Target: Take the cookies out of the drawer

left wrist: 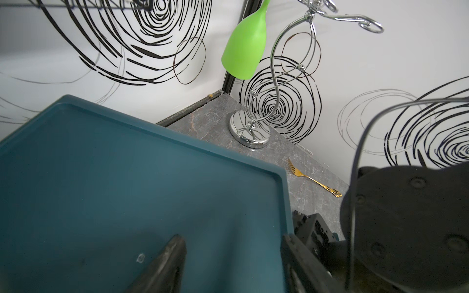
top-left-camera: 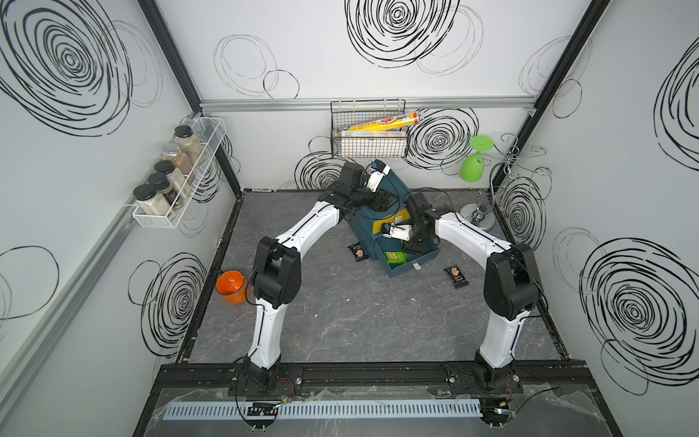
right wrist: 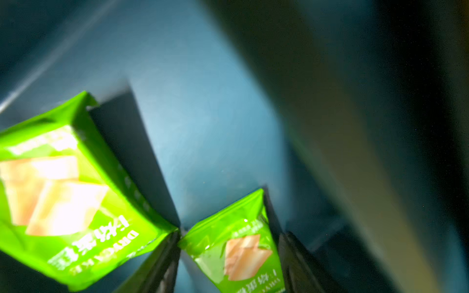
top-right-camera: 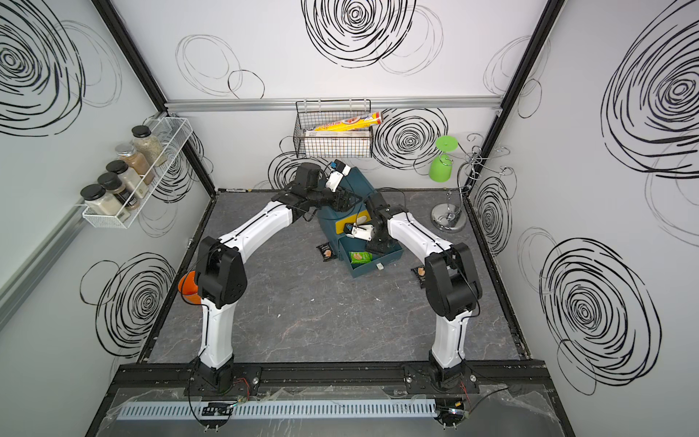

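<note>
A teal drawer unit (top-left-camera: 362,233) stands at centre back with its drawer pulled out at the front. In the right wrist view, a large green cookie packet (right wrist: 53,205) and a smaller green packet (right wrist: 244,258) lie inside. My right gripper is down in the drawer, open, its fingers either side of the smaller packet's top. My left gripper is open over the unit's teal top (left wrist: 146,171), nothing visibly held.
Dark snack packets (top-left-camera: 357,252) (top-left-camera: 456,276) lie on both sides of the unit. A chrome stand (left wrist: 249,131), green glass (top-left-camera: 472,167) and gold fork (left wrist: 312,179) are at the back right, an orange cup (top-left-camera: 231,286) at left. The front table is clear.
</note>
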